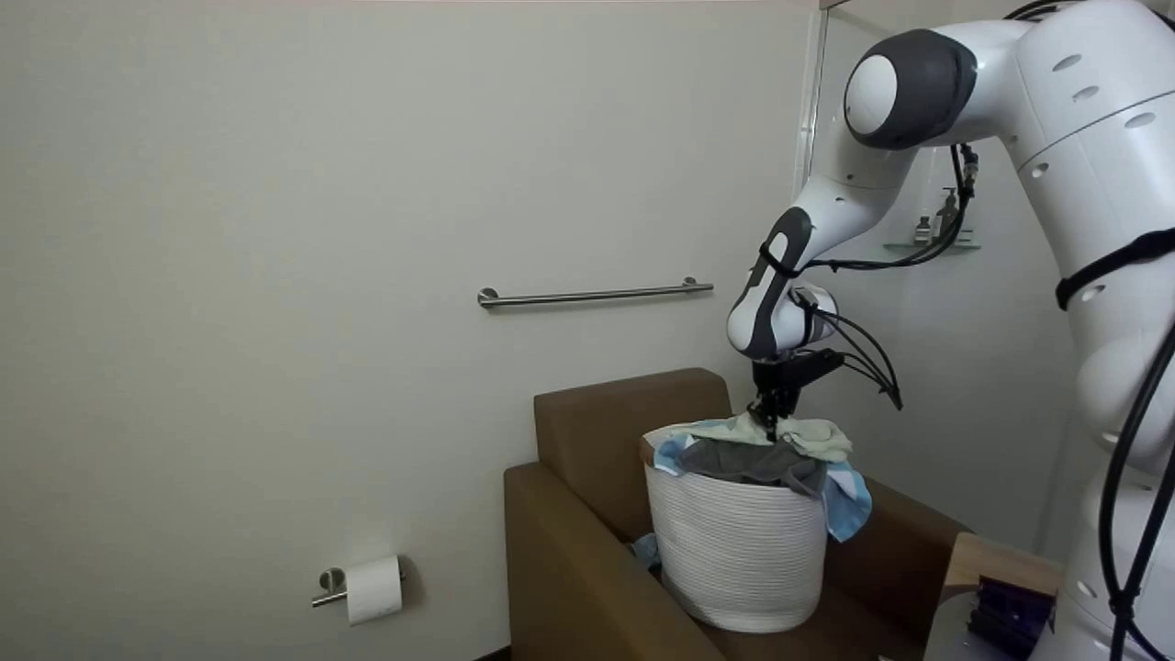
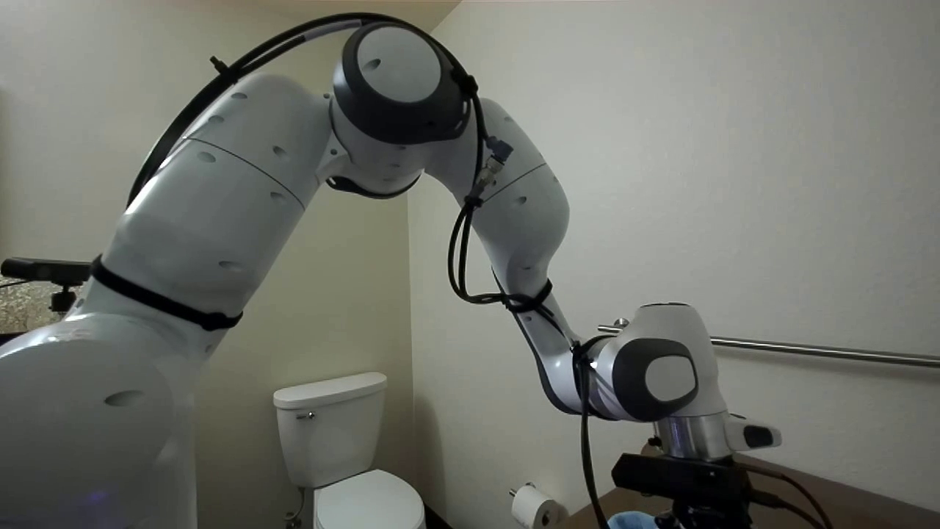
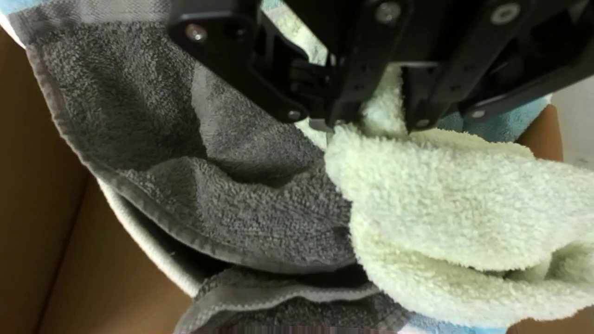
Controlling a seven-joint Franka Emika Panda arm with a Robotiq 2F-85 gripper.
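Note:
In the wrist view my gripper is shut on a fold of a pale green towel (image 3: 456,195), which bunches up between the fingertips and spreads out to the right. Beside it lies a dark grey towel (image 3: 133,100), draped over the basket's edge. The white woven basket (image 1: 738,551) stands on a brown armchair (image 1: 584,529), heaped with these towels. A blue and white cloth (image 1: 847,501) hangs over its right side. Exterior view 1 has the gripper pointing down at the top of the heap; in exterior view 2 the fingers are cut off by the lower edge.
A metal towel bar (image 1: 595,296) runs along the wall behind the chair. Below it to the left hangs a toilet paper roll (image 1: 374,590). A toilet (image 2: 352,450) stands in the corner. Bottles sit on a small shelf (image 1: 931,247) behind the arm.

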